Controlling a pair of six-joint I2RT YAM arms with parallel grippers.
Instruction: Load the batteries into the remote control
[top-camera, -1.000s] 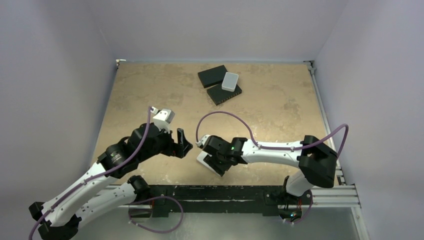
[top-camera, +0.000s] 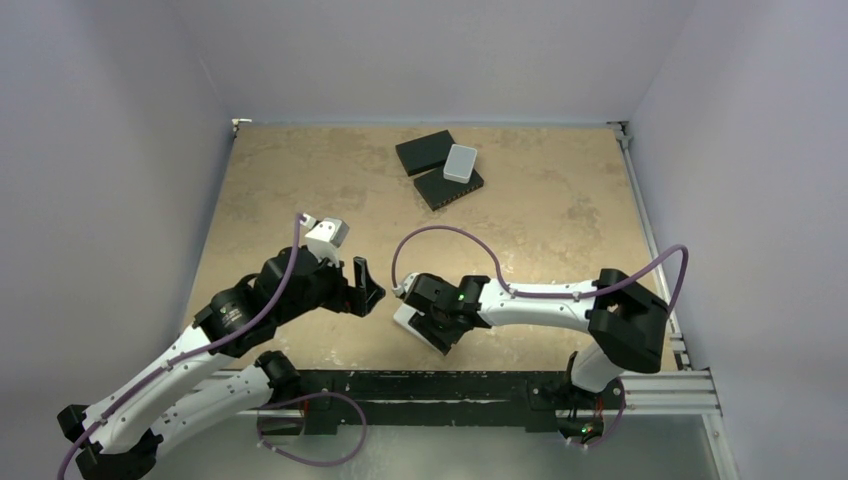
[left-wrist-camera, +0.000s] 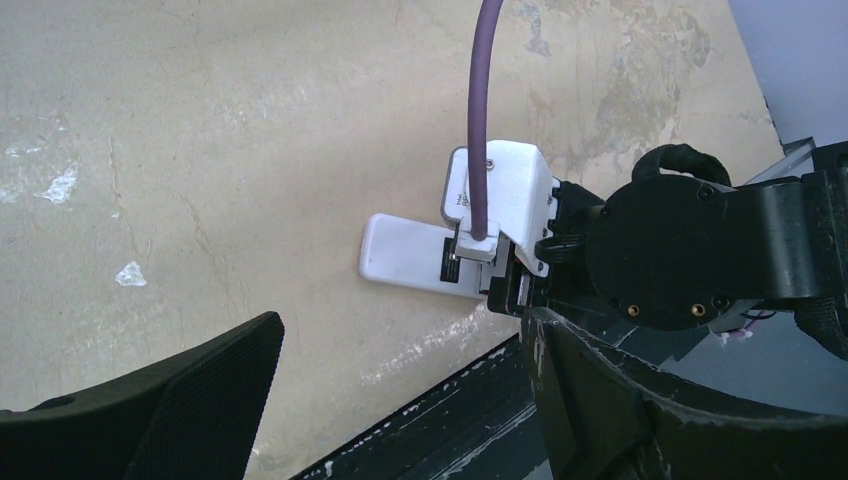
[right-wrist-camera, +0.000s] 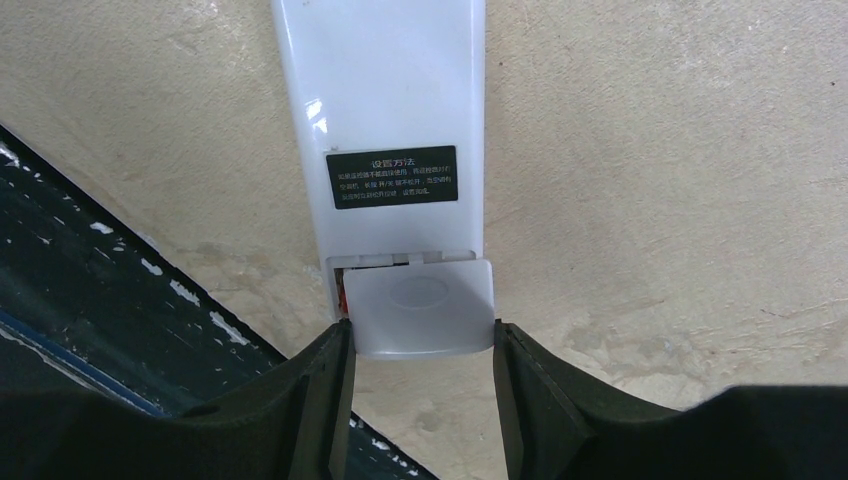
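A white remote control (right-wrist-camera: 392, 90) lies back side up on the table, with a black label on it. Over its battery compartment is the white cover (right-wrist-camera: 420, 310), which my right gripper is shut on by its two side edges. The cover sits slightly askew, and a narrow gap at its upper left shows a bit of red inside the compartment; the rest of the inside is hidden. In the left wrist view the remote (left-wrist-camera: 405, 250) pokes out from beneath the right arm. My left gripper stands open to the left of it, nothing between its fingers.
Two black boxes (top-camera: 425, 152) lie at the back of the table, with a small light-grey box (top-camera: 460, 163) resting on top. A dark strip (top-camera: 430, 386) runs along the front edge. Most of the table behind both arms is free.
The right arm has shifted very slightly, its elbow a little to the left and its purple hose lower. The left arm and the remote look unmoved.
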